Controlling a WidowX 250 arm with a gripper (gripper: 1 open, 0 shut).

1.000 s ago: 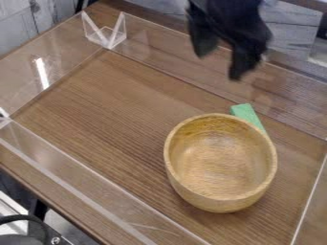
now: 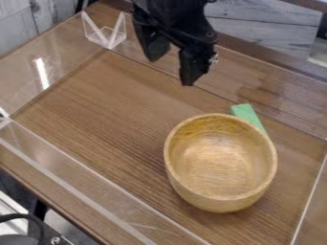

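My gripper point(image 2: 174, 59) hangs at the top centre of the camera view, dark and open, above the wooden surface. A tan round bowl point(image 2: 221, 163) sits at the lower right. A green strip-like object point(image 2: 250, 117) lies just behind the bowl, partly hidden by it.
The wooden tray floor point(image 2: 96, 129) is clear across the left and middle. A clear plastic piece point(image 2: 105, 29) stands at the upper left. Raised edges border the area, and a dark cable shows at the bottom left.
The gripper has moved toward the front of the view, appearing lower in the picture, and somewhat left. The bowl and green object are unmoved.
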